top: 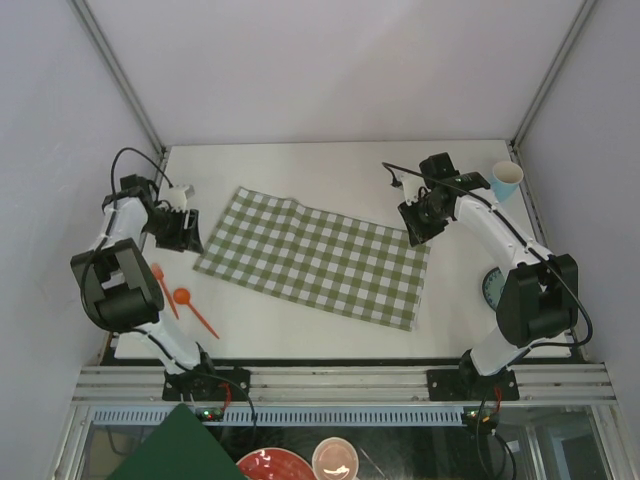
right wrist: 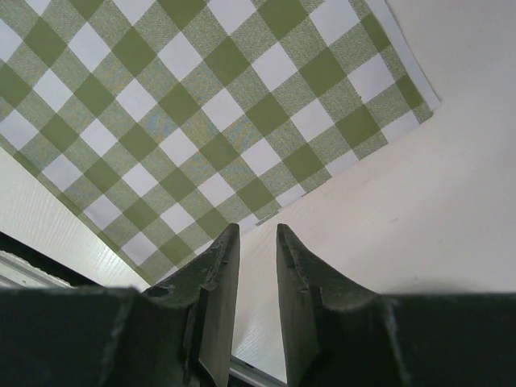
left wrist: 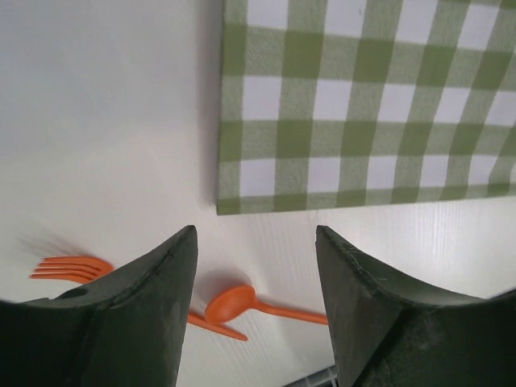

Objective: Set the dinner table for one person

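A green and white checked placemat (top: pixel 315 258) lies slanted across the middle of the table, with a ripple near its upper left edge. My left gripper (top: pixel 190 248) hangs just off its left end, open and empty; the mat's corner (left wrist: pixel 242 189) shows ahead of the fingers. An orange fork (left wrist: pixel 76 268) and orange spoon (left wrist: pixel 230 302) lie below that corner, partly behind the fingers in the left wrist view. At the mat's upper right corner is my right gripper (top: pixel 418 238), part open with a narrow gap, nothing between its fingertips.
At the right side stand a light blue cup (top: pixel 507 178) and a dark patterned plate (top: pixel 493 287), the plate partly under the right arm. A red dish (top: pixel 275 465) and a pinkish bowl (top: pixel 335 459) sit beyond the front edge. Bare table lies behind the mat.
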